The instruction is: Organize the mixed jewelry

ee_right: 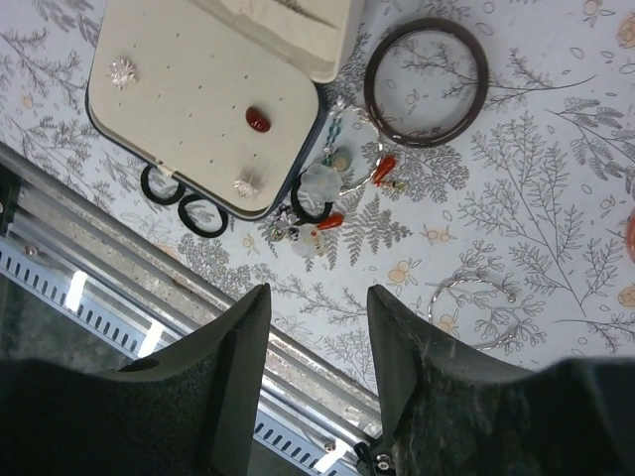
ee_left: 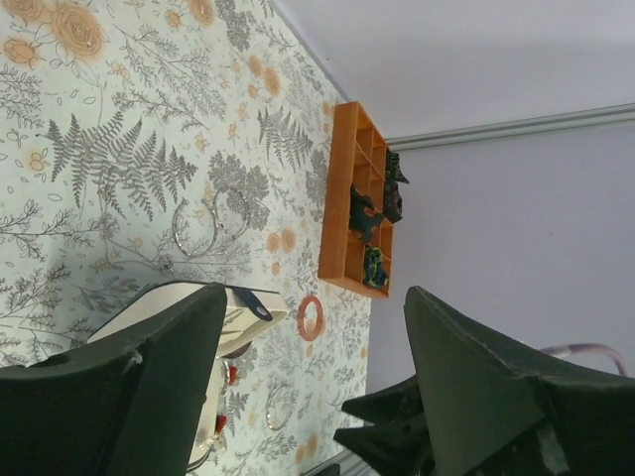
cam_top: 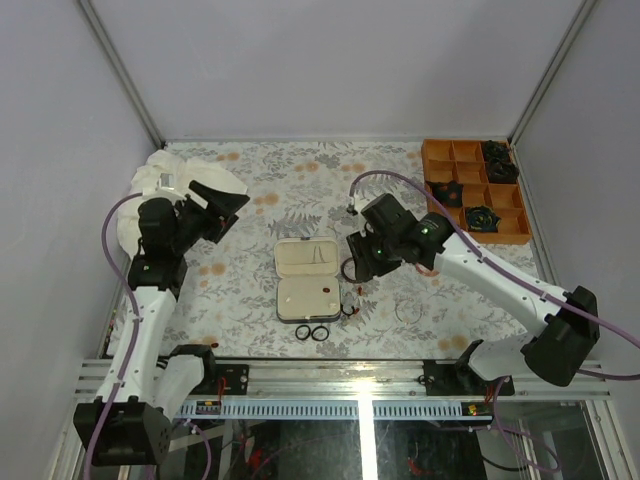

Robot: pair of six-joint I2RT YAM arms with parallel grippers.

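An open jewelry box (cam_top: 308, 298) stands mid-table. Its cream tray (ee_right: 189, 109) holds a red oval piece (ee_right: 258, 120) and two pale ornaments. Beside it lie a dark bangle (ee_right: 372, 84), a cluster of earrings with orange beads (ee_right: 385, 169), and, farther right, a thin silver bracelet (ee_right: 466, 281). Two black rings (ee_right: 201, 215) rest along the box's front edge. My right gripper, open and empty, hangs above the table just right of the box. Over the left side, my left gripper is open with nothing held.
An orange compartment organizer (cam_top: 465, 190) stands at the back right, with dark items in several compartments. A crumpled white cloth (cam_top: 220, 180) lies at the back left, partly behind the left arm. Two thin silver hoops lie on the back middle of the table. A metal rail (cam_top: 310, 375) runs along the front.
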